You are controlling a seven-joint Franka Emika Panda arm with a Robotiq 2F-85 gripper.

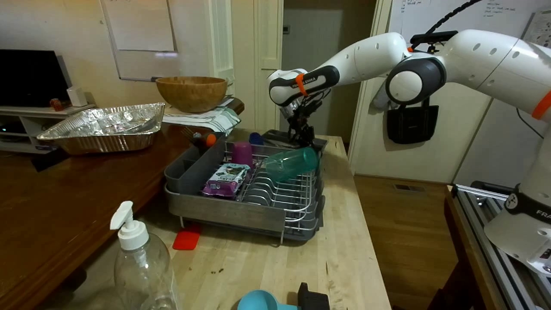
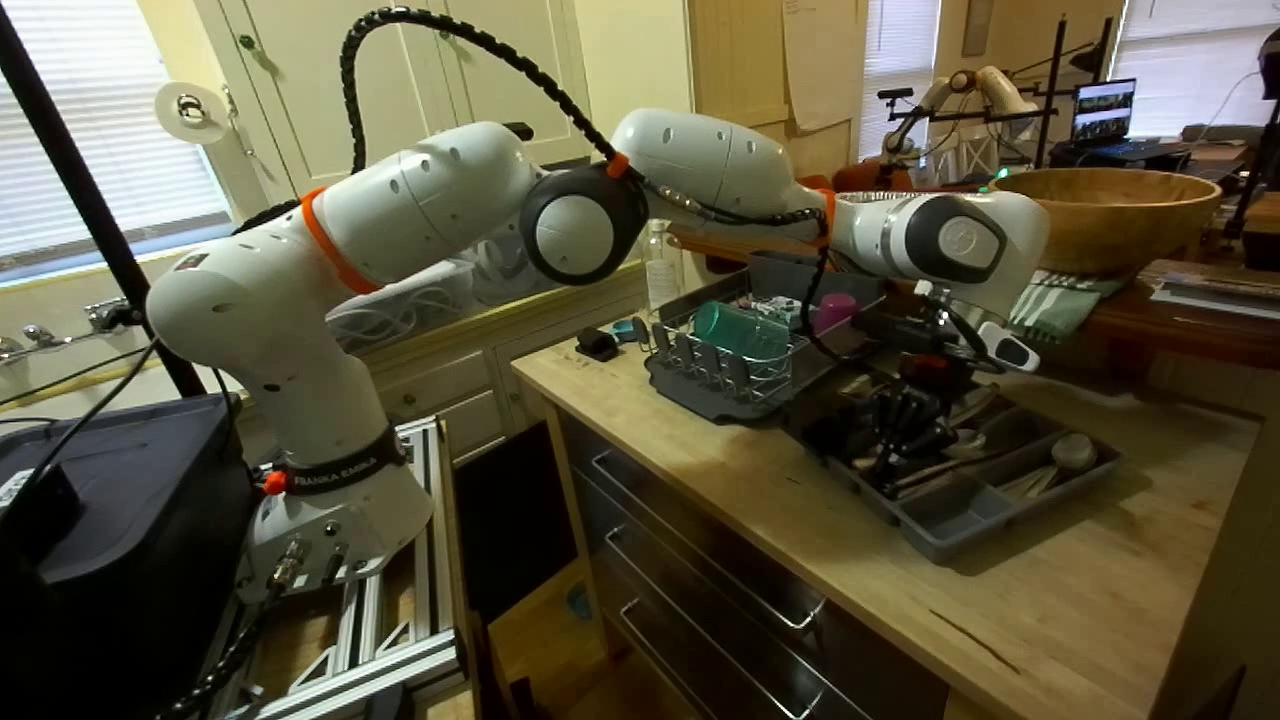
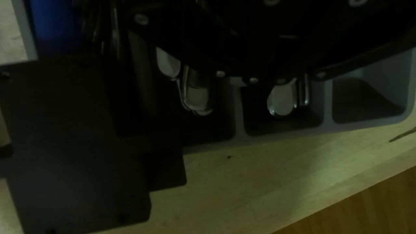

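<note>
My gripper (image 2: 890, 462) reaches down into the grey cutlery tray (image 2: 936, 554) on the wooden counter. Its dark fingers are shut, with nothing visible between them; against the dark tray their tips are hard to make out. In the wrist view the black gripper linkage covers the top, over the tray's compartments. Metal cutlery handles (image 3: 197, 97) lie in one compartment, and another handle (image 3: 281, 100) lies in the one beside it. The compartment at the right looks empty near its end. A blue item (image 3: 54, 23) shows at the upper left.
Close by the tray stands the dish rack (image 1: 232, 217), holding a green cup (image 1: 289, 164), a purple cup (image 1: 241, 154) and a purple packet (image 1: 225, 181). A wooden bowl (image 2: 1104, 228) sits on the higher table. Bare counter (image 2: 1080, 612) extends around the tray's outer end.
</note>
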